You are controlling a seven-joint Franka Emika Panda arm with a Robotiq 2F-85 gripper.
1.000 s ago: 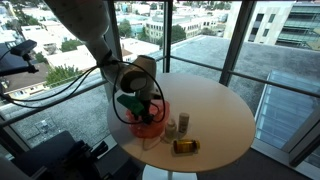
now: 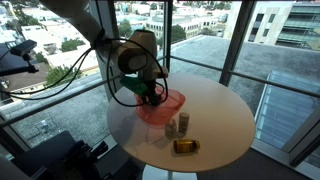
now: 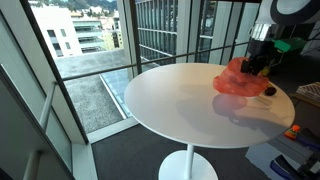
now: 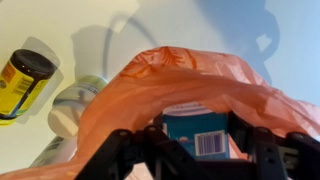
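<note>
A crumpled, translucent orange-red bag (image 2: 160, 108) is on the white round table, below and around my gripper. In the wrist view a teal item with a white barcode label (image 4: 209, 144) sits between the dark fingers, which are shut on it. The orange bag (image 4: 185, 75) arches over the item and hides part of its top. From the other side, exterior view 2 has the bag (image 3: 238, 80) bunched up near the table's edge, partly covering my gripper.
A yellow jar with a dark lid (image 2: 186, 146) lies near the table's front edge. Two small pale containers (image 2: 171, 129) stand between it and the bag. The right and back of the white table (image 2: 225, 105) are clear.
My gripper has moved to the right. The bag has shifted and stretched that way too, losing its rounder shape. Jar and pale containers stay put.
</note>
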